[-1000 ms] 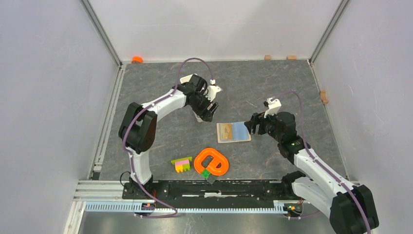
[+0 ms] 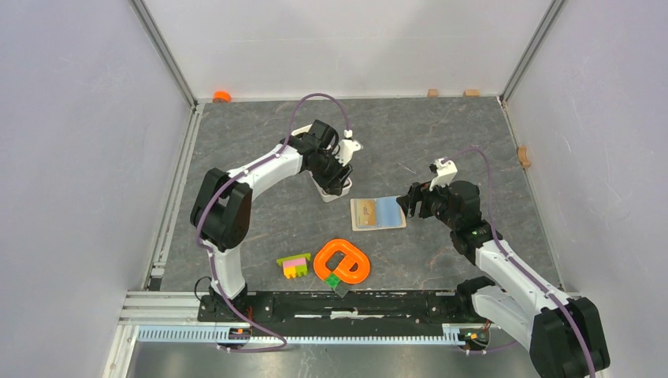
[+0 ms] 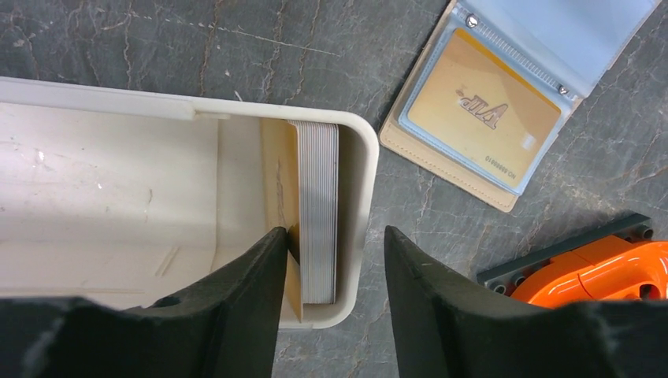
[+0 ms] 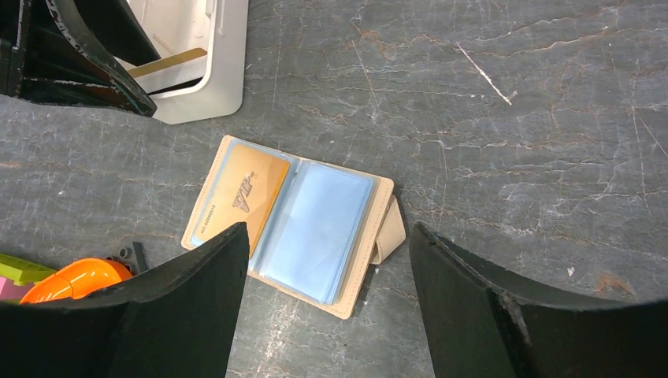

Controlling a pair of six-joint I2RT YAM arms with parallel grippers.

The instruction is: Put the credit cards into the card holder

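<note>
In the left wrist view a white box [image 3: 150,109] holds an upright stack of cards [image 3: 318,213] at its end, white edges up, with a gold card [image 3: 281,169] on the stack's inner side. My left gripper is open over that end: one fingertip is beside the gold card, and the other lies past the box's end wall. The card holder [image 4: 382,206] is spread open on the table, a gold card [image 4: 244,189] in its left sleeve and a clear bluish sleeve [image 4: 323,224] at right. My right gripper stands open over its right part, nothing between the fingers.
In front lie an orange ring-shaped toy [image 2: 317,268] and a stack of coloured blocks [image 2: 295,266]. An orange round object [image 2: 222,96] sits at the back left. Bare table surrounds the holder on its far side and right.
My left gripper has shifted slightly to the right over the box, and more of the box's near end shows. The right arm has barely moved; the holder lies where it was.
</note>
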